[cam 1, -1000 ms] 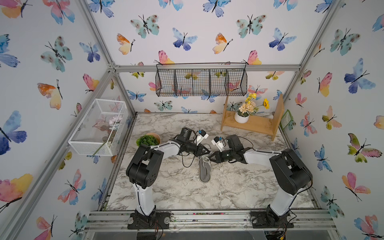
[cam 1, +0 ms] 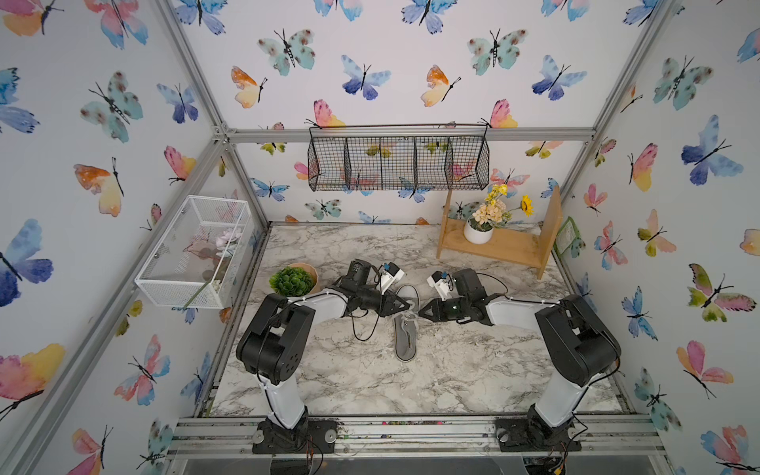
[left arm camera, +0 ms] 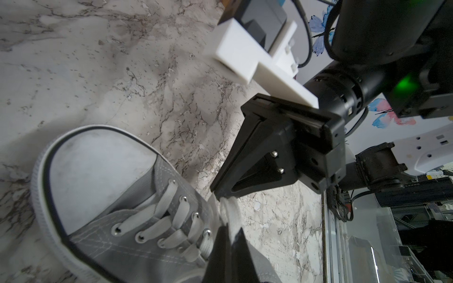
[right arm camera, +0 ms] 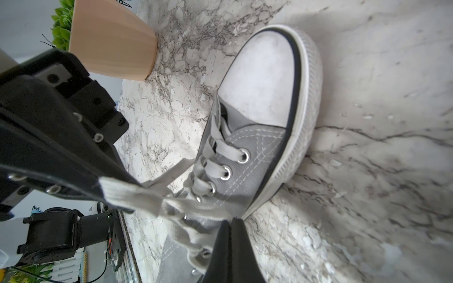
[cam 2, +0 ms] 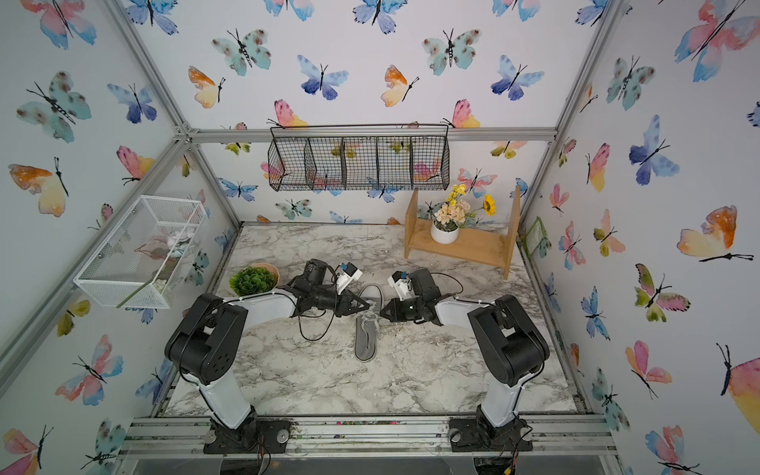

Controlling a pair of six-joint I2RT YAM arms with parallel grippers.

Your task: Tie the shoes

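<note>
One grey canvas shoe [cam 1: 405, 342] lies on the table between my arms, its white toe cap [right arm camera: 264, 70] pointing away from the robot base. Pale laces [left arm camera: 162, 231] run through its eyelets. My left gripper is shut on a length of lace that rises over its tips above the shoe. From the other side, my right gripper is shut with a lace loop [right arm camera: 203, 207] reaching its fingertips. The two grippers stand a little apart, one on each side of the laces. In the top views, arms and grippers partly cover the shoe's middle.
A potted green plant [cam 1: 291, 280] stands just behind the left arm. A wooden shelf [cam 1: 498, 247] with a flower pot [cam 1: 478, 232] is at the back right. The marble table [cam 1: 467, 372] is clear in front of the shoe.
My left gripper has moved left and slightly nearer the robot base. The right one has shifted a little to the right, so the gap between them is wider and shows more of the shoe.
</note>
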